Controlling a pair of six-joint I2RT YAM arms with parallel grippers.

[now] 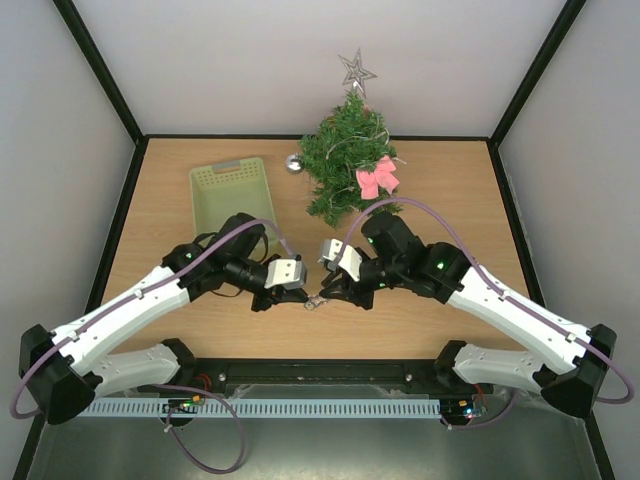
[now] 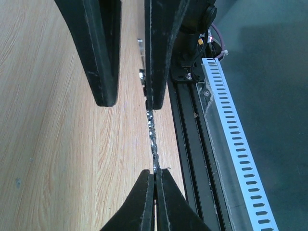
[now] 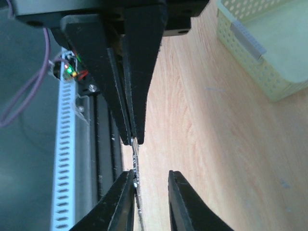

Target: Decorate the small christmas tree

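A thin silver glittery ornament (image 1: 316, 302) hangs between the two grippers near the table's front. My left gripper is shut on it, seen edge-on in the left wrist view. My right gripper is part open around the ornament, whose strip runs by one finger. The small tree (image 1: 340, 155) stands at the back, with a silver star (image 1: 357, 74) on top and a pink bow (image 1: 377, 178) on its right side.
A pale green basket (image 1: 228, 175) sits at the back left, a silver bauble (image 1: 294, 163) beside the tree. The right side of the wooden table (image 1: 470, 200) is clear.
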